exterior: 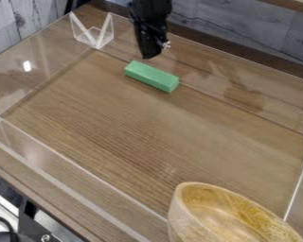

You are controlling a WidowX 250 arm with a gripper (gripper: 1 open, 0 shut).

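Note:
A black robot gripper (151, 43) hangs at the top middle of the view, above and a little behind a green rectangular block (151, 77) lying on the wooden table. The gripper is apart from the block; its fingers are small and dark, so their state is unclear.
A clear plastic corner piece stands at the back left. A large yellow bowl (227, 214) sits at the front right. The middle and right of the wooden table (141, 151) are otherwise clear. Dark cables hang off the lower left edge.

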